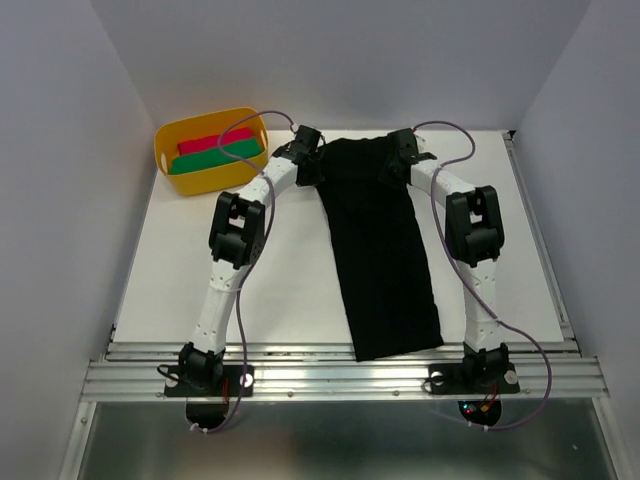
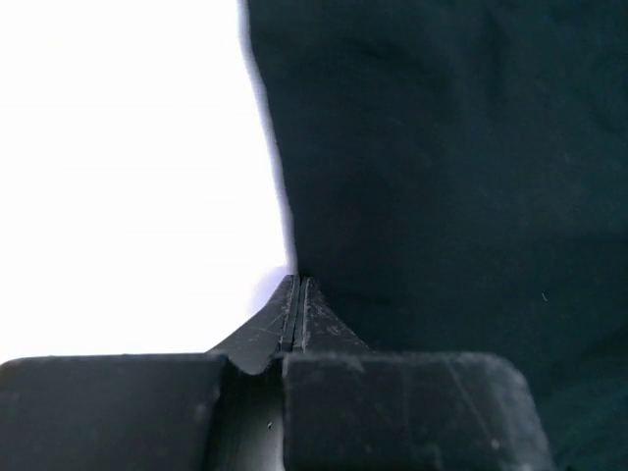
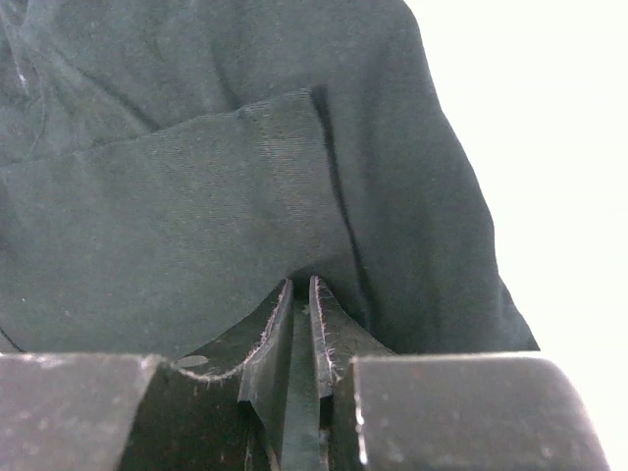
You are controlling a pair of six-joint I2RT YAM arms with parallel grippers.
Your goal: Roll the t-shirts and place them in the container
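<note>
A long black T-shirt [image 1: 380,270], folded lengthwise, stretches from the table's far side over its front edge. Its far end has a folded-over part, and a hemmed flap [image 3: 196,186] shows in the right wrist view. My left gripper is shut, its tips right at the left edge of the black cloth [image 2: 422,196]; whether a thin bit of cloth is pinched is hidden. On the shirt's right side, my right gripper is shut on the dark cloth, its fingertips a little apart with fabric between them.
At the back left stands a yellow basket [image 1: 168,150] holding a red roll [image 1: 212,141] and a green roll [image 1: 215,156]. The white table [image 1: 200,290] is otherwise clear to the left of the shirt and to its right.
</note>
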